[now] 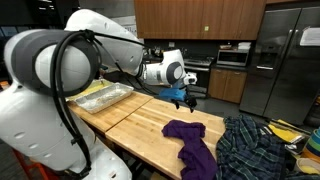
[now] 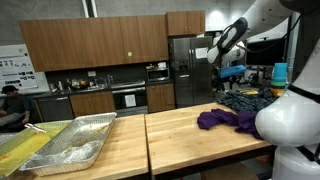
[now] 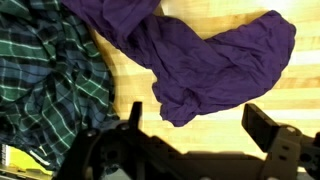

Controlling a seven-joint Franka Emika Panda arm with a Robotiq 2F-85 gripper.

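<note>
A purple cloth (image 1: 190, 145) lies crumpled on the wooden table, one part spread wide and a strip trailing toward the front edge. The wrist view shows the same purple cloth (image 3: 215, 65) below the hand, with bare wood around it. Above and behind it hovers my gripper (image 1: 183, 104), pointing down and clear of the table. In the wrist view the dark fingers (image 3: 262, 128) stand far apart at the lower edge; my gripper is open, holding nothing. Beside the purple cloth is a dark green plaid cloth (image 1: 250, 145), heaped in folds.
A foil tray (image 2: 72, 145) sits at the table's far end from the cloths, near a yellow-green tray (image 2: 30, 145). Containers with yellow items (image 1: 288, 132) stand past the plaid cloth. The table's middle (image 2: 180, 138) is bare.
</note>
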